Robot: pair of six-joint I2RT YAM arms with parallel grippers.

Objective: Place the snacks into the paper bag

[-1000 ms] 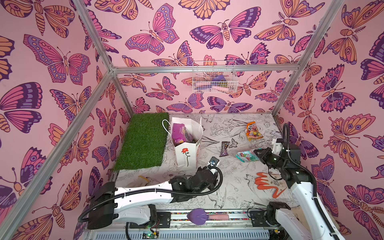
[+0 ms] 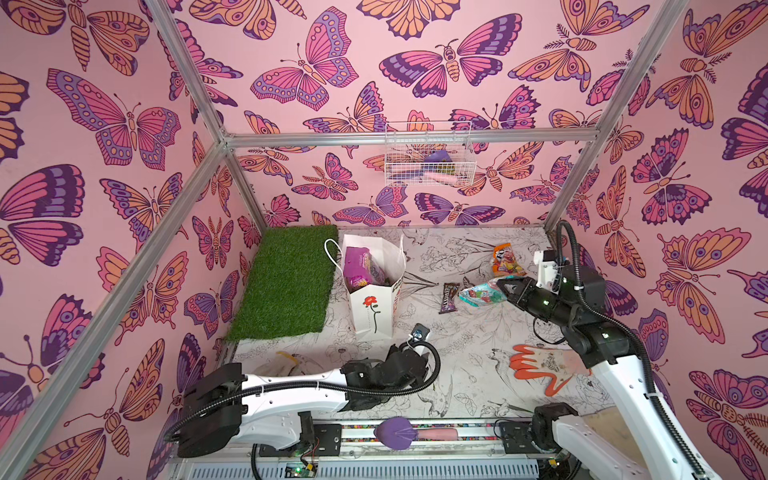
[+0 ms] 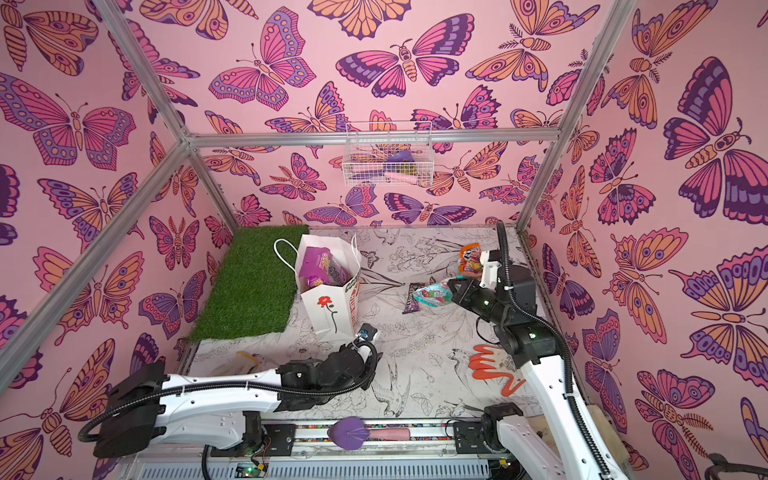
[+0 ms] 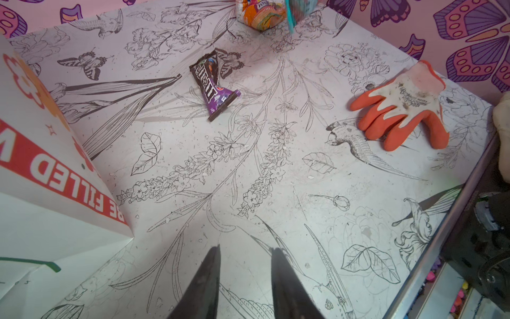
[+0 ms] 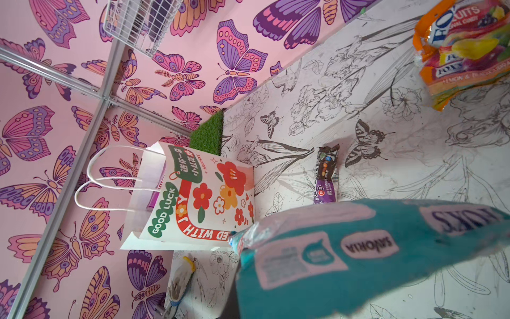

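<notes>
The white paper bag (image 2: pixel 372 312) stands upright, a purple snack pack (image 2: pixel 360 268) inside. My right gripper (image 2: pixel 508 289) is shut on a teal candy bag (image 5: pixel 372 255), which hangs raised and fills the lower right wrist view. An orange candy bag (image 2: pixel 504 260) lies behind it, and a dark purple snack bar (image 4: pixel 213 87) lies between it and the paper bag. My left gripper hovers beside the bag's front right, fingers apart, nothing between them.
Green turf (image 2: pixel 284 280) covers the back left. An orange-white glove (image 4: pixel 398 106) lies at the front right. A wire basket (image 2: pixel 429 168) hangs on the back wall. The table's middle is fairly clear.
My right gripper has lifted the teal bag and moved it toward the paper bag and upward. My left gripper has shifted slightly down and left in the top left view.
</notes>
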